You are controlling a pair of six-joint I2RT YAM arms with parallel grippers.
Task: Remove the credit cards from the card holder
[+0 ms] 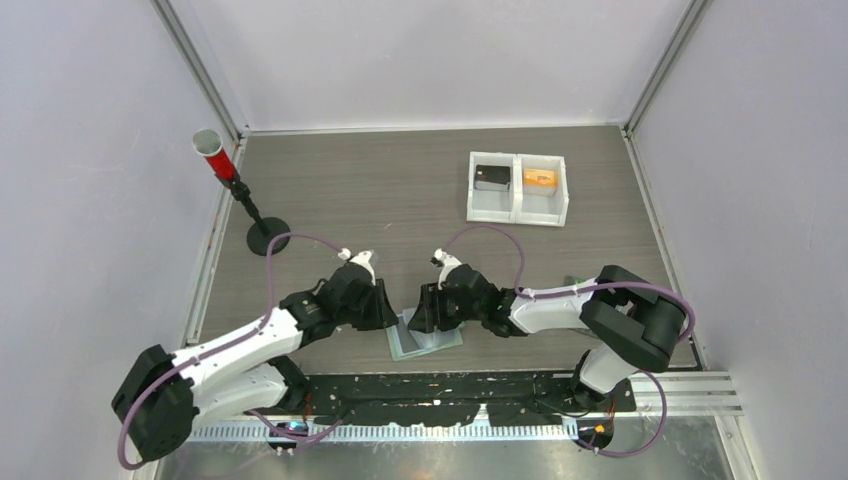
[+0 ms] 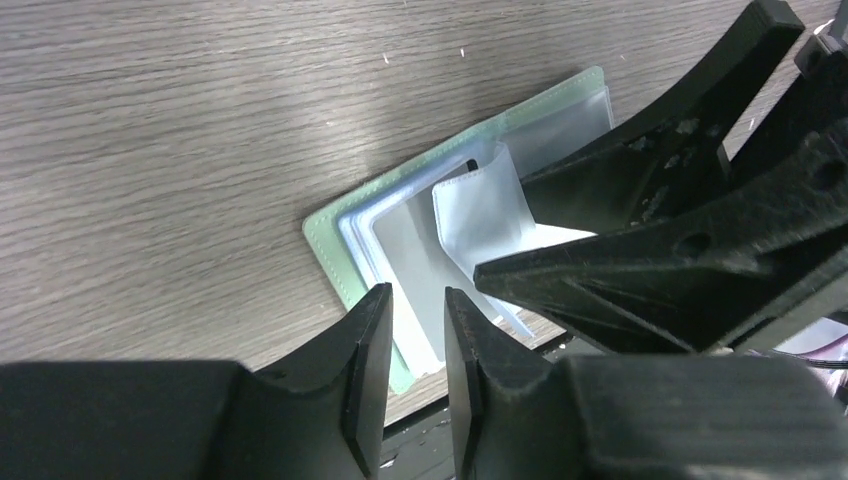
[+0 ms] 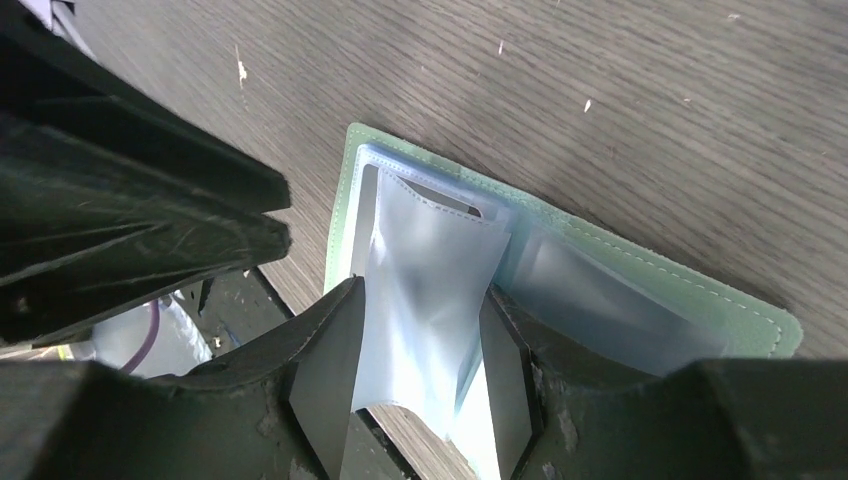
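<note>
The card holder, pale green edged with translucent sleeves, lies flat near the table's front. In the left wrist view its bluish flap is curled up, baring a plain grey area that may be a card; I cannot tell. My right gripper is over the holder, its fingers part open, with the flap showing between and beneath them. At the holder's left end hovers my left gripper, fingers slightly apart and nothing between them. Its fingers also show in the right wrist view, close to the right gripper.
A white two-compartment box stands at the back right, holding a black item and an orange one. A red cup on a black stand is at the left. Mid-table is bare.
</note>
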